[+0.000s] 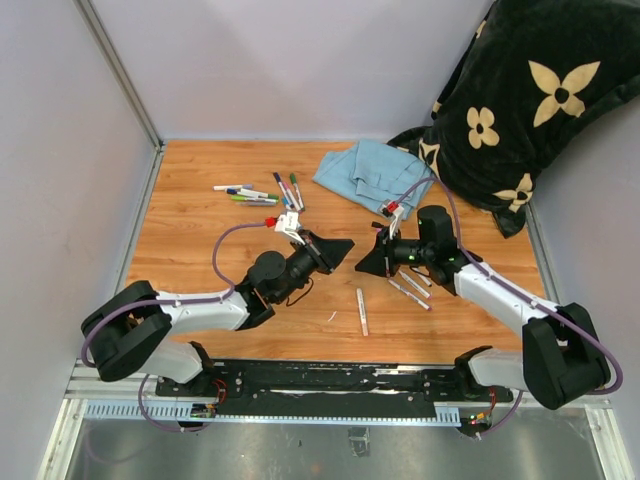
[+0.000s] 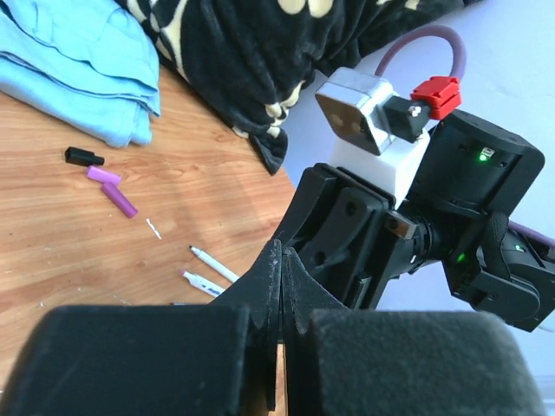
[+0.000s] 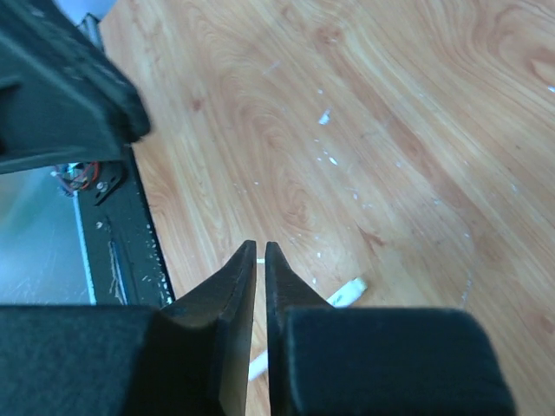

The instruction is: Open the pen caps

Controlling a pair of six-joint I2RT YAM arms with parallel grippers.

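A white pen [image 1: 362, 312] is loose below and in front of the grippers, outside all fingers. In the right wrist view, the pen [image 3: 347, 293] shows partly behind the fingers; whether it is capped I cannot tell. My left gripper is shut, its tips together with nothing between them. Facing it, my right gripper is shut too, and no pen shows between its tips. Removed caps lie on the table in the left wrist view: a black cap [image 2: 84, 157], a pink-purple cap [image 2: 103, 175] and a darker purple cap [image 2: 120, 200].
Several pens [image 1: 252, 193] lie at the back left. White pens [image 1: 410, 292] rest under the right arm. A folded blue cloth [image 1: 372, 172] and a dark patterned blanket [image 1: 500, 110] occupy the back right. Bare table [image 1: 180, 250] shows on the left.
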